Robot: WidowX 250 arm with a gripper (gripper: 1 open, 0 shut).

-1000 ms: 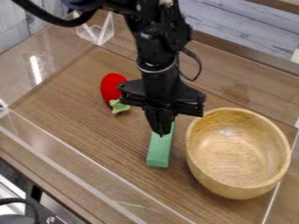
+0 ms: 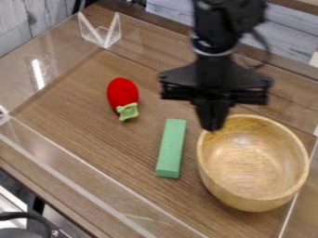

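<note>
My black gripper (image 2: 217, 112) hangs blurred in the upper middle, above the rear rim of the tan wooden bowl (image 2: 254, 175); whether it is open or shut is unclear. A green block (image 2: 172, 148) lies flat just left of the bowl. A red object with a pale green end (image 2: 122, 95), like a toy vegetable, lies on the wooden table to the left of the gripper.
A clear plastic piece (image 2: 99, 28) stands at the back left. The left part of the wooden table (image 2: 74, 139) is free. Dark cables show at the lower left corner.
The gripper has moved up and to the right, toward the bowl, uncovering more of the green block. The objects on the table look unmoved.
</note>
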